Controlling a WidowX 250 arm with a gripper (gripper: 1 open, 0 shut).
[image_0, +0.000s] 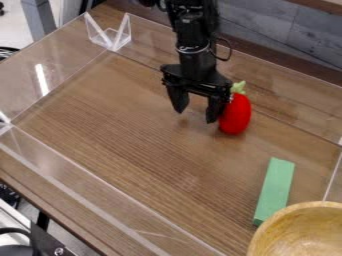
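My black gripper (195, 95) hangs down from the top of the view over the middle of the wooden table, open, its fingers apart. Just right of it lies a red object with a green top (234, 116), like a toy pepper or strawberry. I cannot tell whether the gripper touches it.
A green bar (274, 190) lies at the right, above a tan bowl (305, 235) at the lower right corner. A clear rack (110, 30) stands at the upper left. The left and lower middle of the table (120, 140) are clear.
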